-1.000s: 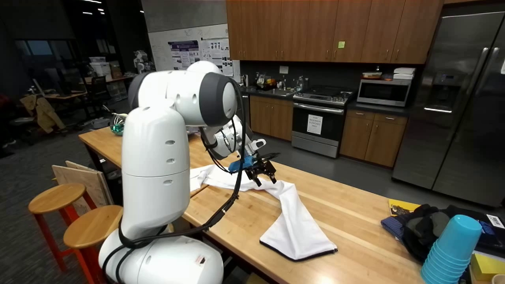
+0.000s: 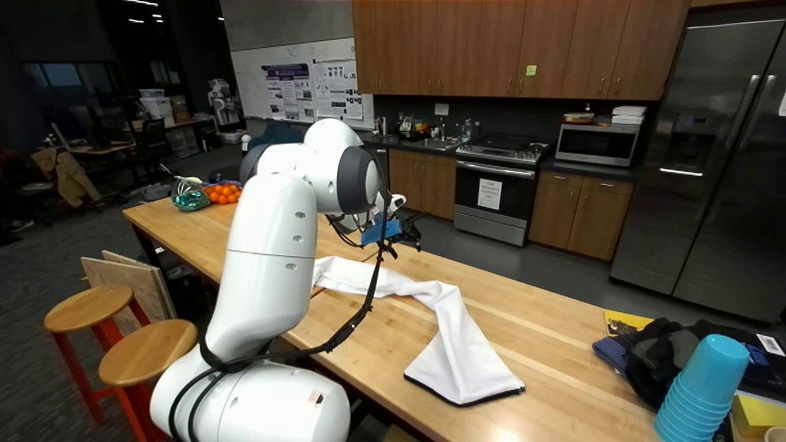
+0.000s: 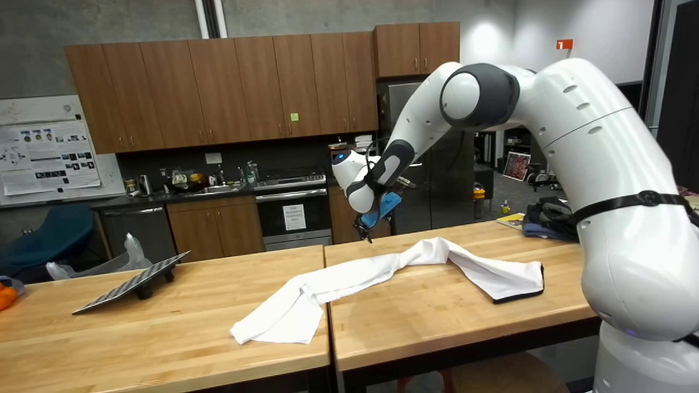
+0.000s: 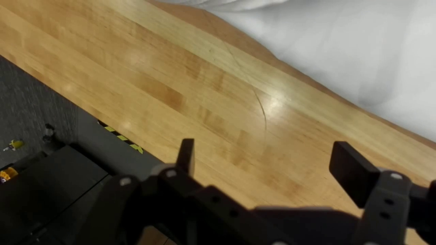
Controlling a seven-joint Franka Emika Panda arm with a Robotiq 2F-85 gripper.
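Observation:
A long white cloth (image 2: pixel 460 342) with a dark-edged end lies bunched across the wooden table, and in the second exterior view the cloth (image 3: pixel 347 278) spans the seam between two tabletops. My gripper (image 2: pixel 405 243) hangs above the table's far side, apart from the cloth. From the other side, the gripper (image 3: pixel 364 232) points downward behind the cloth's middle. In the wrist view the gripper is open, with only bare wood beneath the space between its fingers. Part of the cloth (image 4: pixel 347 49) fills the upper right there.
Stacked blue cups (image 2: pixel 700 390) and dark clothing (image 2: pixel 656 350) occupy the table's near right end. A tilted dark panel (image 3: pixel 134 283) stands on the left tabletop. Oranges (image 2: pixel 222 194) lie at the far end. Bare wood surrounds the cloth.
The arm has swung away, carrying my gripper from near the cloth's middle to above the far side. The cloth shows no clear change in shape.

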